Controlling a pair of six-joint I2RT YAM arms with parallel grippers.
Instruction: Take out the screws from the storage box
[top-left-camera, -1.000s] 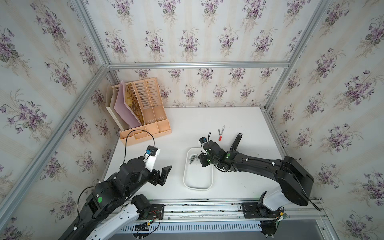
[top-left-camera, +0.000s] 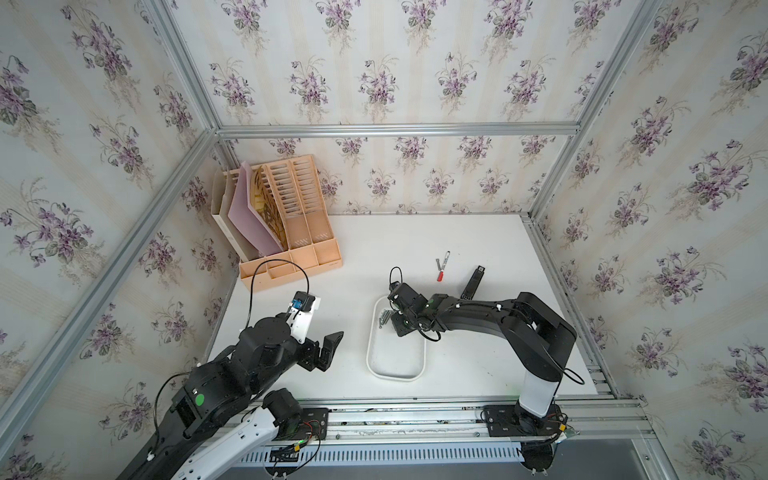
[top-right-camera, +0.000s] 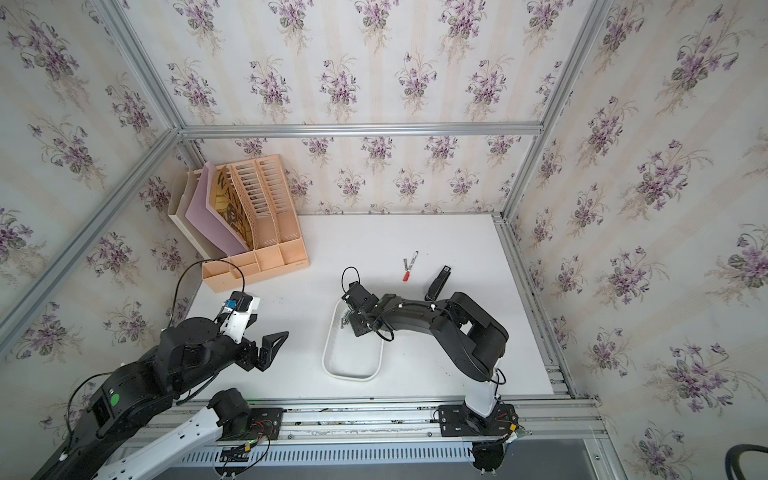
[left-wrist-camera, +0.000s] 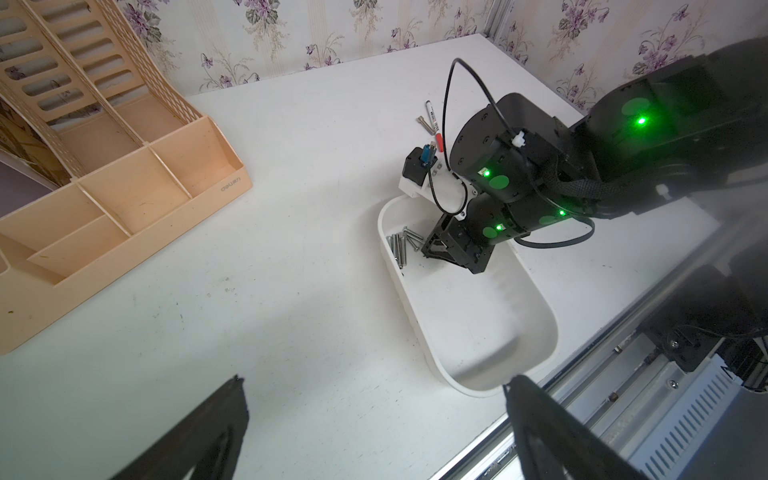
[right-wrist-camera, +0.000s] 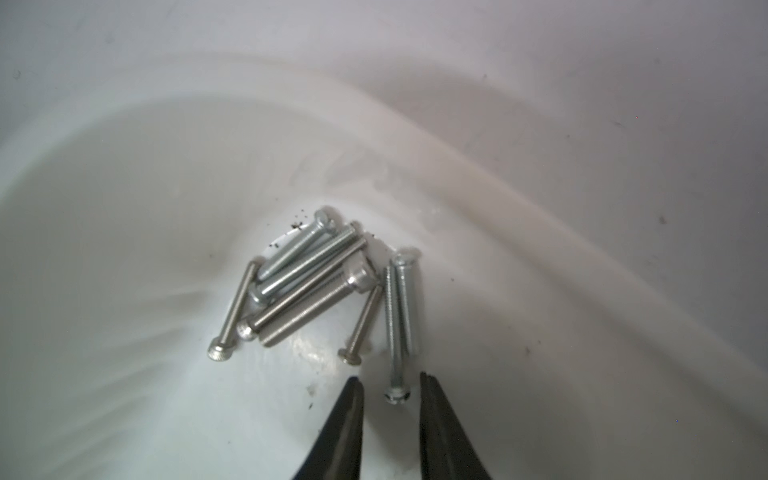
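Several silver screws (right-wrist-camera: 308, 280) lie in a heap at the far end of the white storage box (top-left-camera: 369, 352), as the right wrist view shows. Two longer screws lie side by side toward the box's long wall; the head of the nearer one (right-wrist-camera: 394, 352) appears in the gap between my right fingertips. My right gripper is open over the box, its fingers narrowly apart and holding nothing. In the top views that arm covers part of the heap. Well left of the box, my left gripper hangs open and empty, its fingers wide apart.
A peach organizer (top-left-camera: 292, 260) with folders stands at the back left. Behind the right arm lie a red-handled tool (top-left-camera: 441, 270), a small metal piece (top-left-camera: 437, 263) and a black object (top-left-camera: 473, 283). Table between organizer and box is clear.
My right arm has moved left in the top left view, bringing its gripper closer to the screw heap, which it now partly covers. The left arm stays still.
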